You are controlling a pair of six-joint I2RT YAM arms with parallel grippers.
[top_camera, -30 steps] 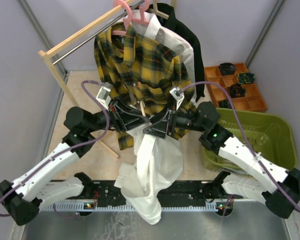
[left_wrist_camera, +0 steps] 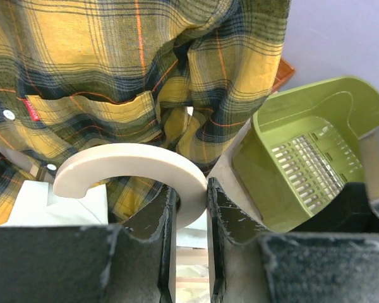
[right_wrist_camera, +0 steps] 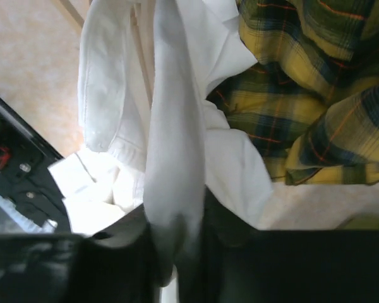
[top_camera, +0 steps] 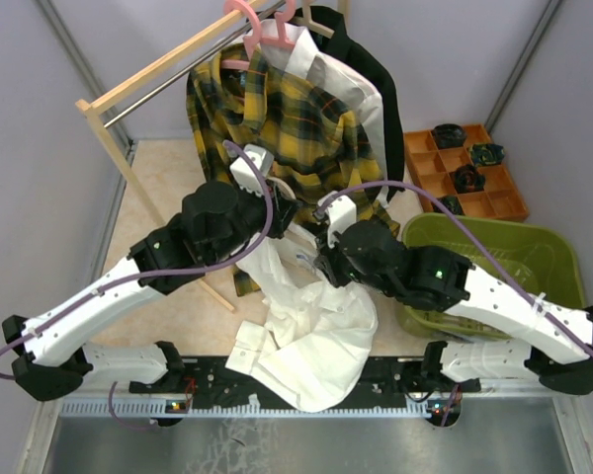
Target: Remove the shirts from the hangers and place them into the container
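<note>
A white shirt [top_camera: 311, 341] hangs crumpled below both grippers, its lower part spread over the black front edge. The hanger's pale hook [left_wrist_camera: 132, 158] rises from between the fingers of my left gripper, which is shut on it. In the right wrist view, a fold of the white shirt [right_wrist_camera: 174, 113] runs down between the fingers of my right gripper, shut on that cloth. From above, the left gripper [top_camera: 292, 209] is higher up and left of the right gripper [top_camera: 326, 265]. Cloth and arms hide most of the hanger's body.
Behind the grippers, a yellow and dark plaid shirt [top_camera: 296, 128] hangs from the wooden rack [top_camera: 168, 61], close to them. On the right stands a green bin [top_camera: 563, 252], with an orange organizer [top_camera: 509, 202] behind it. Bare floor [top_camera: 148, 316] shows at the left.
From meeting at the hanger, the grippers have drawn apart. The left one moved back and down and turned with the hook; the right one moved down, and the cloth bunches under it.
</note>
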